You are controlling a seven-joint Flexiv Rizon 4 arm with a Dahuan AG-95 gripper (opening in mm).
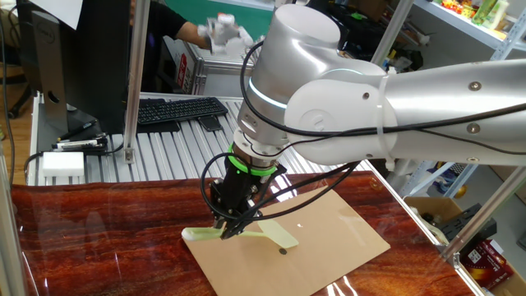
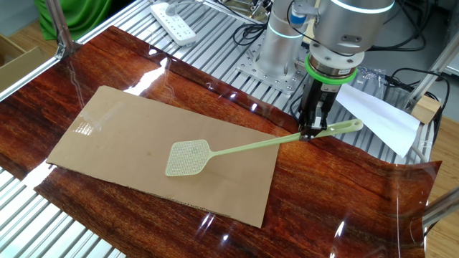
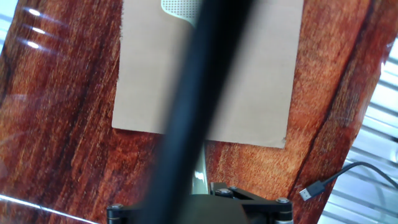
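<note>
A pale green fly swatter (image 2: 190,158) has its mesh head over the cardboard sheet (image 2: 136,132), and its handle runs past the sheet's edge. My gripper (image 2: 310,134) is shut on the handle, some way in from the rounded end. In exterior view 1, the gripper (image 1: 228,233) comes down onto the handle, with the swatter's head (image 1: 281,234) to the right. Whether the head touches the cardboard I cannot tell. In the wrist view, a blurred dark band hides much of the swatter; part of its head (image 3: 180,7) and handle (image 3: 199,177) show.
Glossy wood-patterned sheeting (image 2: 337,193) surrounds the cardboard. A power strip (image 2: 173,25) and white paper (image 2: 380,118) lie behind it on the slatted table. A USB cable (image 3: 317,186) shows at right in the wrist view. A keyboard (image 1: 181,111) sits farther back.
</note>
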